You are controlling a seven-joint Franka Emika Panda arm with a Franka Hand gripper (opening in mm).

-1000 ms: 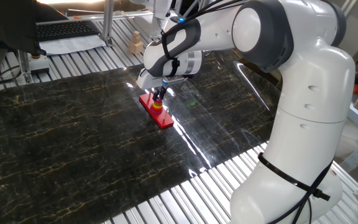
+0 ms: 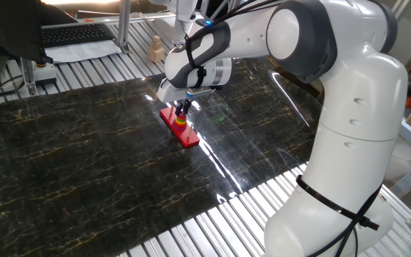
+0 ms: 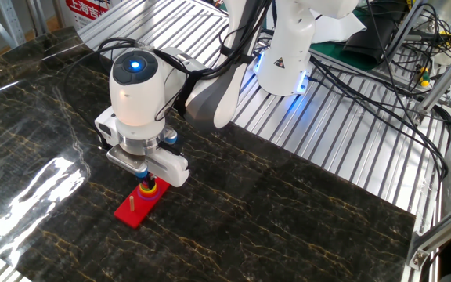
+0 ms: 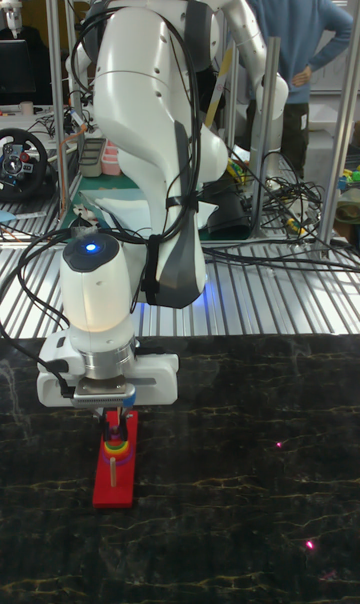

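Observation:
A red board [image 2: 189, 138] lies flat on the dark marbled table, with a stack of coloured rings [image 2: 181, 122] around its middle. Yellow shows most clearly in the stack, and a purple ring [image 4: 116, 459] sits low in it. Toward the board's near end, a bare peg [image 3: 131, 204] stands upright. My gripper [image 2: 182, 111] points down directly over the stack, its dark fingertips right at the top of the rings. The fingers and the top of the stack overlap in every view, so whether the fingers grip a ring cannot be made out.
Around the board the dark tabletop [image 2: 70, 171] is clear. A small wooden block figure [image 2: 155, 50] stands on the slatted metal surface behind, near a keyboard [image 2: 73, 34]. Black cables [image 3: 398, 117] run over the slats beside the arm's base. A person stands in the background.

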